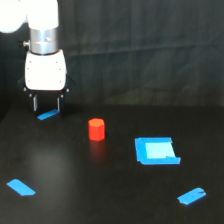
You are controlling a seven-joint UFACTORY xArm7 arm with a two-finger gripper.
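My white gripper [47,103] points down at the upper left of the camera view. Its dark fingers [35,102] stand wide apart, so it is open, and nothing shows between them. A red block [97,129] rests on the black table [90,175], to the right of the gripper and clear of it. Farther right lies a light blue square [159,150] edged with blue tape [142,150]; nothing sits on it.
A blue strip [48,114] lies on the table close below the gripper. Other blue strips lie at the front left [21,187] and front right [192,196]. Behind the table hangs a dark curtain [145,55]. The front middle of the table is bare.
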